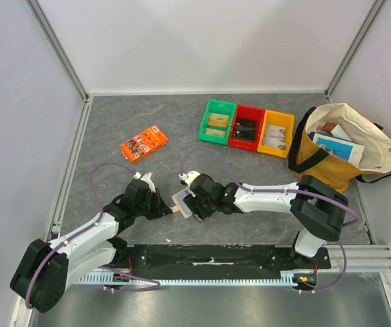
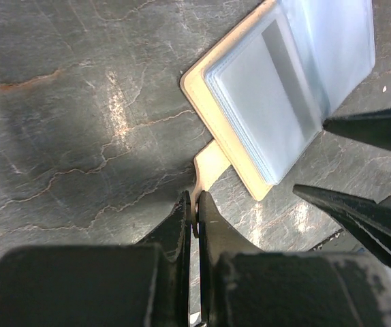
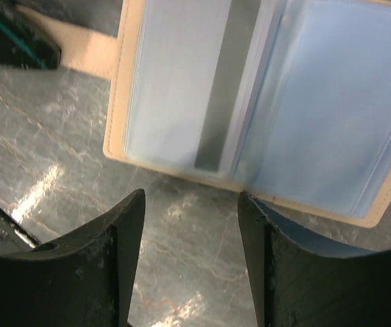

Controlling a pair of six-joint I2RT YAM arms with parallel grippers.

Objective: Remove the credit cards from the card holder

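The card holder (image 2: 263, 95), tan with pale blue-white pockets, lies open on the dark marbled surface. In the left wrist view my left gripper is shut on its tan strap (image 2: 210, 164), at the holder's near edge. My right gripper is over the holder's edge with its fingers part open and nothing seen between them; in the top view it partly covers the holder.
An orange pack (image 1: 143, 143) lies at the back left. Green (image 1: 212, 136), red (image 1: 244, 142) and yellow (image 1: 278, 150) bins stand at the back, with a yellow tote bag (image 1: 328, 170) on the right.
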